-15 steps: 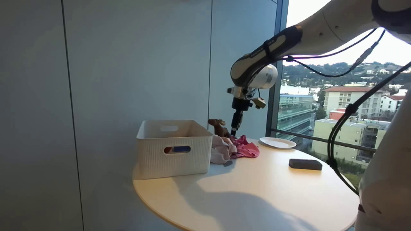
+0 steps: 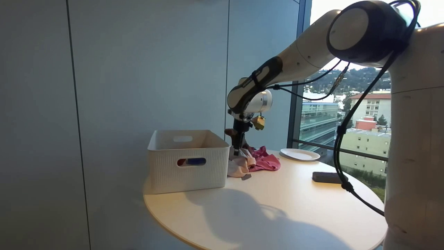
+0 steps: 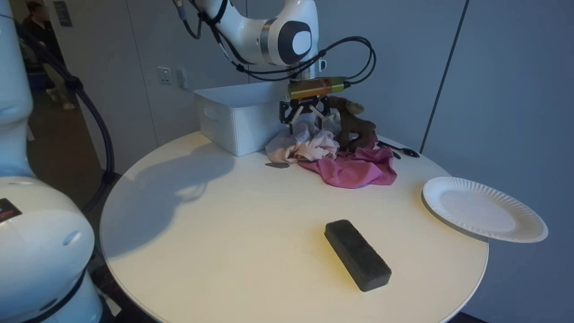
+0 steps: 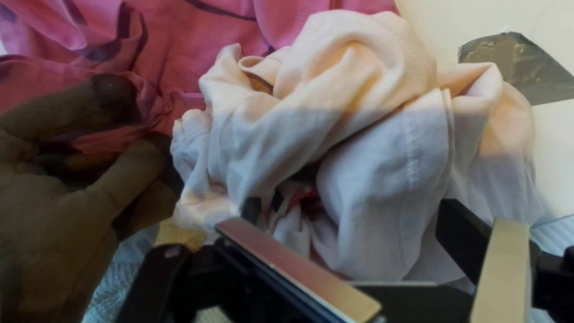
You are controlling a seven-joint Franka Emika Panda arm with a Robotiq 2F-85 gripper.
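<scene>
My gripper [image 3: 305, 129] points down over a crumpled pale pink cloth [image 3: 307, 144], its fingers apart with no cloth clamped between them. In the wrist view the pale cloth [image 4: 333, 134] fills the middle, just beyond the spread fingers. Whether the fingertips touch its folds I cannot tell. A darker pink cloth [image 3: 355, 168] lies beside it, partly under a brown toy animal [image 3: 354, 124]. In the wrist view, that toy [image 4: 48, 215] takes up the left side, close to the gripper.
A white bin [image 2: 187, 171] stands right beside the cloths, with something blue and red inside. A dark eraser-like block [image 3: 358, 255] lies in front, and a paper plate [image 3: 479, 207] overhangs the table's edge. Black utensils [image 3: 401, 149] lie behind. The front-left tabletop [image 3: 215, 242] is clear.
The arm has moved left in exterior view 1 and somewhat lower, from above the darker pink cloth to the pale cloth near the bin. The cloths look little changed.
</scene>
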